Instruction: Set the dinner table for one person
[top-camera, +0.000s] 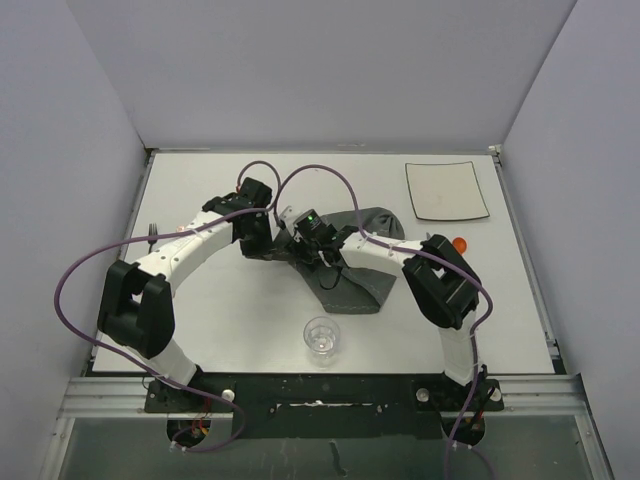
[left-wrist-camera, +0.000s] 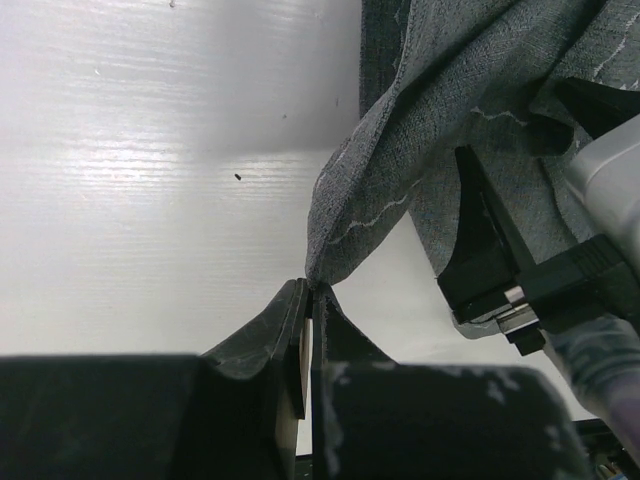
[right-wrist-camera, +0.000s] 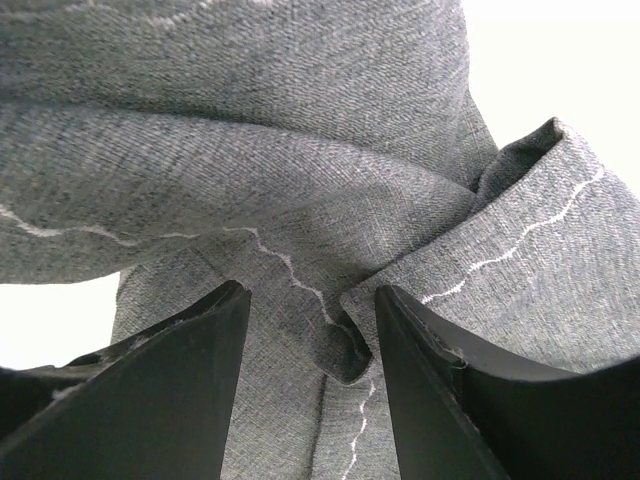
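Observation:
A grey cloth (top-camera: 345, 290) with light stitched lines lies rumpled in the middle of the table. One corner of it is pinched in my left gripper, whose fingertips are together, and the cloth (left-wrist-camera: 375, 175) rises in a fold from there. Just right of it, my right gripper hovers over the cloth (right-wrist-camera: 290, 225), its fingers apart; a small folded edge lies between and beyond the tips, not clearly gripped. A clear glass (top-camera: 321, 338) stands near the front edge. At the left a fork (top-camera: 152, 236) is partly visible near my left arm.
A square, dark-edged white plate or mat (top-camera: 446, 191) lies at the back right. An orange-red round item (top-camera: 459, 245) shows beside the right arm. Both arms are close together over the cloth. The front left of the white table (top-camera: 235, 325) is clear.

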